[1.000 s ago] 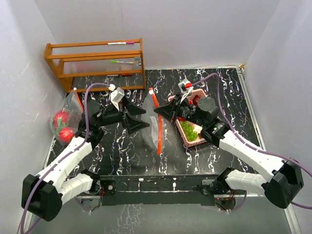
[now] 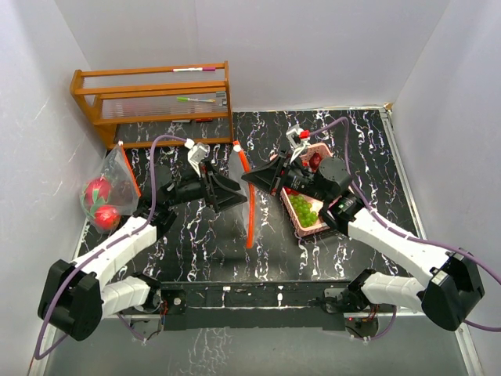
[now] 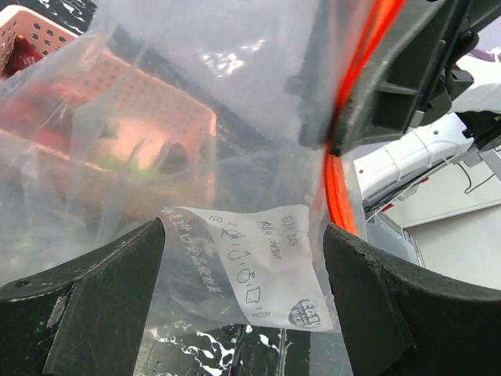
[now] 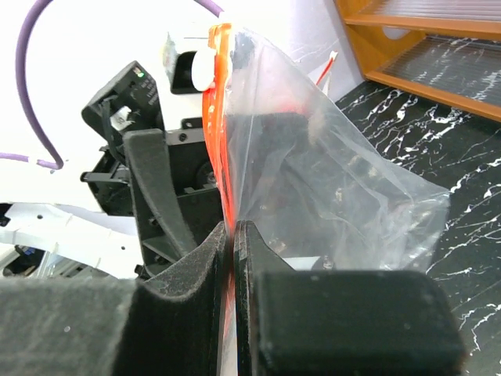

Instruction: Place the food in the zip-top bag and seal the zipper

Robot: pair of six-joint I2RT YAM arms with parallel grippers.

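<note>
An empty-looking clear zip bag with an orange zipper [image 2: 250, 211] hangs upright between the grippers. My right gripper is shut on it at the zipper edge. My left gripper [image 2: 228, 197] stands open beside the bag's body, which shows between its fingers in the left wrist view with a white label [image 3: 258, 266]. A pink basket [image 2: 309, 229] behind the right arm holds green grapes [image 2: 305, 211] and red items. A filled bag [image 2: 109, 196] with red and green food stands at the far left.
A wooden rack [image 2: 153, 90] with pens stands at the back left. Marble table surface [image 2: 368, 157] is bare at the back right. Walls close in the workspace at left, right and back.
My left gripper has moved right, toward the hanging bag, and the bag's lower end has shifted slightly left. The right gripper keeps its grip, moving slightly up, left and toward the front.
</note>
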